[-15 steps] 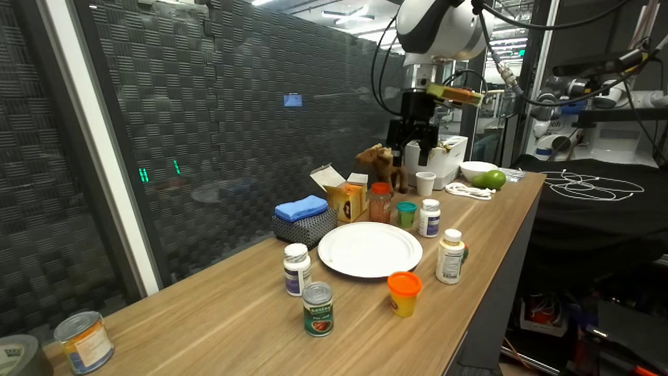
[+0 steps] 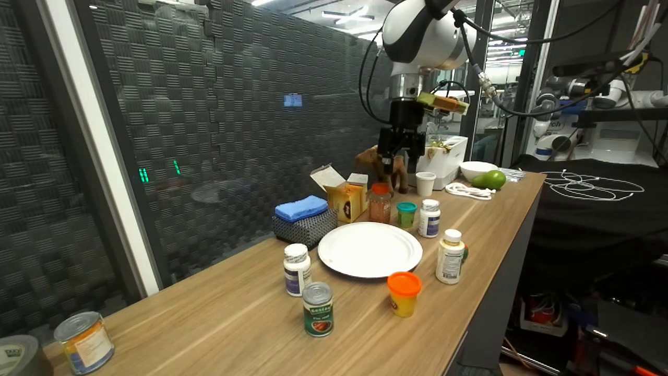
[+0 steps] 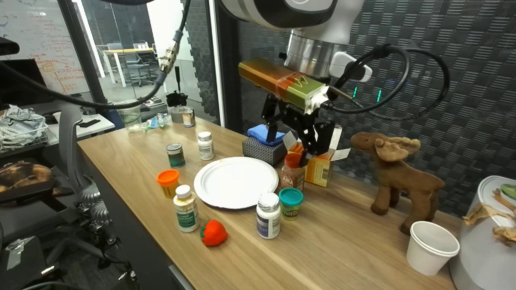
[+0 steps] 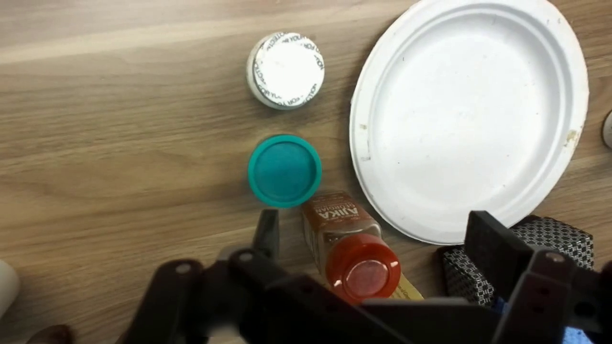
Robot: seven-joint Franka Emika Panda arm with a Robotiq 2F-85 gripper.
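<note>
Open and empty, my gripper point(image 2: 400, 165) hangs above the back of the table. In the wrist view a red-capped spice jar point(image 4: 344, 229) appears between the spread fingers, below them. The second exterior view has the gripper point(image 3: 288, 149) over the same jar point(image 3: 292, 176), one finger overlapping its cap; the height gap is hard to judge. Beside the jar stands a teal-lidded tub point(image 4: 285, 171), then a white-capped bottle point(image 4: 287, 71). An empty white plate point(image 4: 467, 114) lies to the right of these in the wrist view.
An opened yellow box point(image 2: 348, 199) and a patterned box with a blue cloth point(image 2: 301, 209) stand close by the jar. A plush moose point(image 3: 406, 179) and white cups point(image 3: 431, 246) are farther along. An orange-lidded tub point(image 2: 404, 293), a can point(image 2: 318, 310) and bottles surround the plate.
In the first exterior view my gripper has moved left and somewhat lower, toward the spice jar. The objects on the table have stayed where they were.
</note>
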